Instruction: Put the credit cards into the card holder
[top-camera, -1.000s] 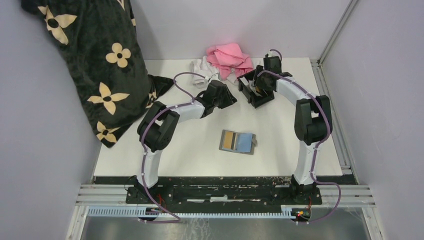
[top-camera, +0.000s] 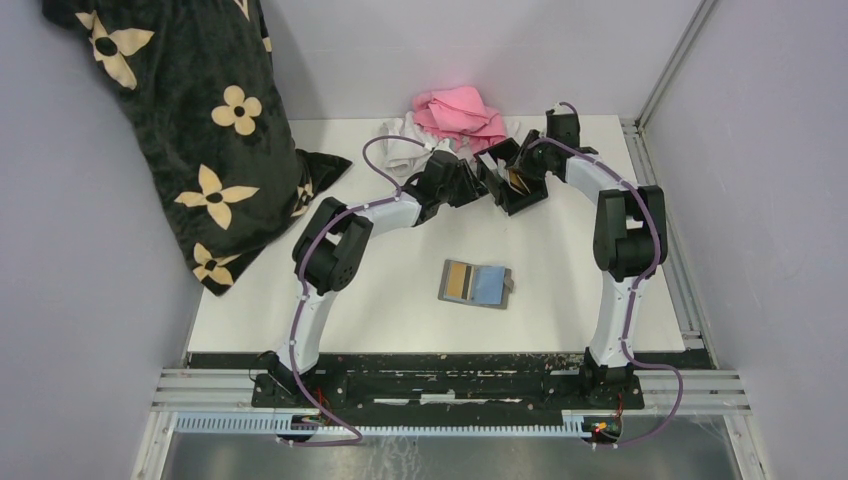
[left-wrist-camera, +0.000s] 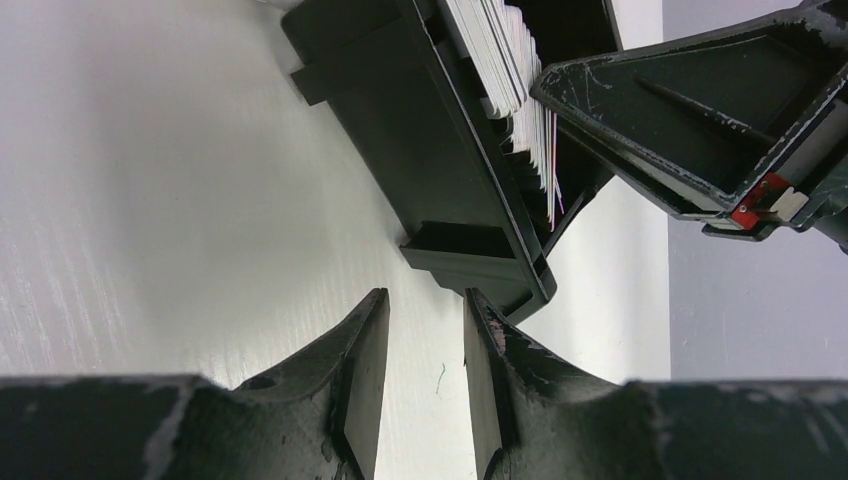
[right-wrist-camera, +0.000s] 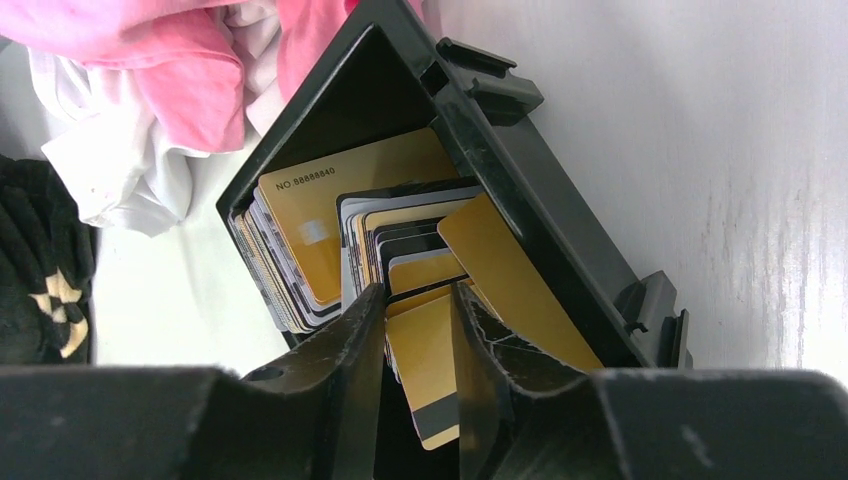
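In the top view the card holder (top-camera: 468, 281), a flat grey wallet showing a gold card (top-camera: 456, 279) and a blue panel (top-camera: 489, 285), lies on the middle of the table. Farther back stands a black box (left-wrist-camera: 350, 110) of cards. My right gripper reaches into that box, its fingers part open and either side of a gold card (right-wrist-camera: 425, 350) with a dark stripe; no firm grip shows. Other cards (right-wrist-camera: 410, 230) stand around its tips. My left gripper is part open beside the box's left side, with only white tabletop between its fingertips.
Pink cloth (top-camera: 462, 112) and white cloth (top-camera: 401, 150) lie behind and left of the box. A dark flowered blanket (top-camera: 200, 140) covers the table's left back. White tabletop around the card holder is clear.
Over the last second my left gripper has moved right and slightly back, nearer the box. My right gripper has shifted a little right and forward inside it. The card holder has stayed put.
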